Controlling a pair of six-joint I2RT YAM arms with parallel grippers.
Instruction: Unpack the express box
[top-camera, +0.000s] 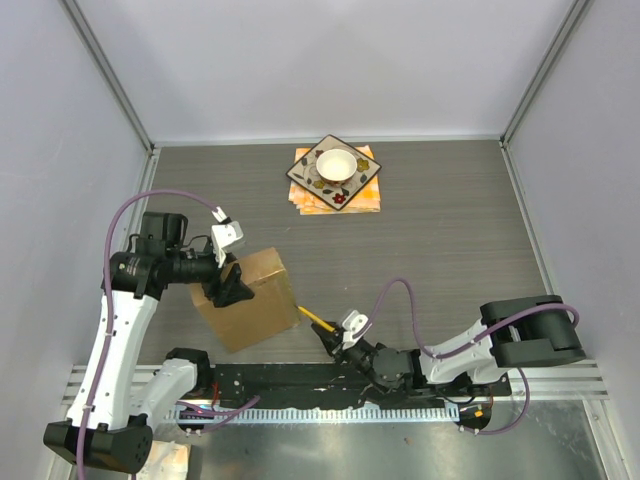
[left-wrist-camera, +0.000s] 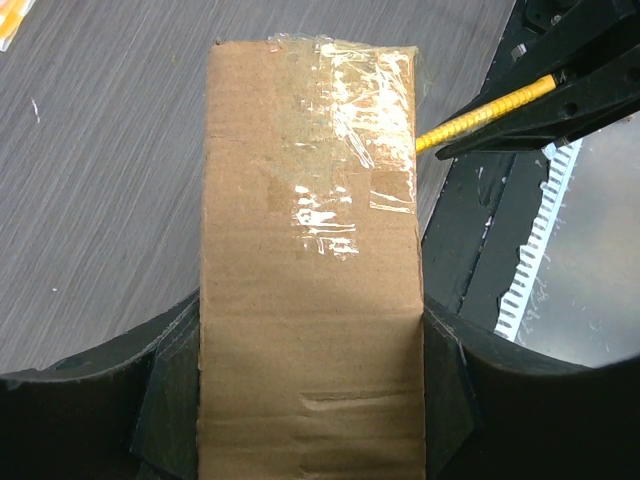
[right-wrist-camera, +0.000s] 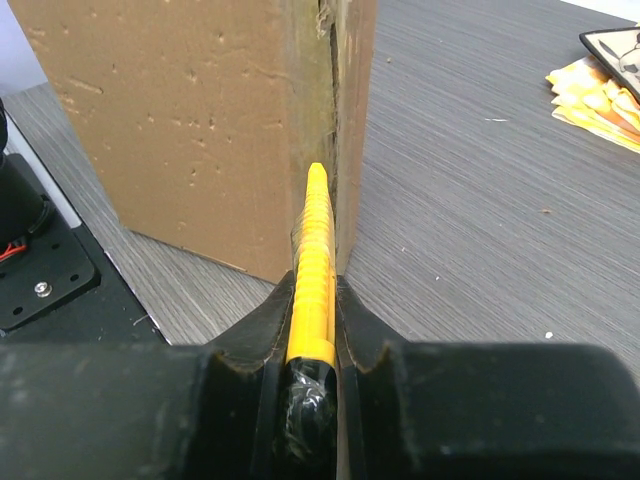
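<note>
My left gripper (top-camera: 228, 280) is shut on the cardboard box (top-camera: 250, 310), which stands upright at the left of the table. In the left wrist view, shiny tape covers part of the box's face (left-wrist-camera: 310, 130). My right gripper (top-camera: 330, 336) is shut on a yellow cutter (right-wrist-camera: 312, 310). Its front end points at the taped seam (right-wrist-camera: 310, 90) on the box's edge, at or very near the cardboard. Whether the blade is in the seam I cannot tell.
A square patterned tray (top-camera: 311, 176) with a white bowl (top-camera: 336, 164) rests on orange checked cloths (top-camera: 365, 202) at the back middle. The right half of the table is clear. A dark strip with a white serrated edge runs along the front.
</note>
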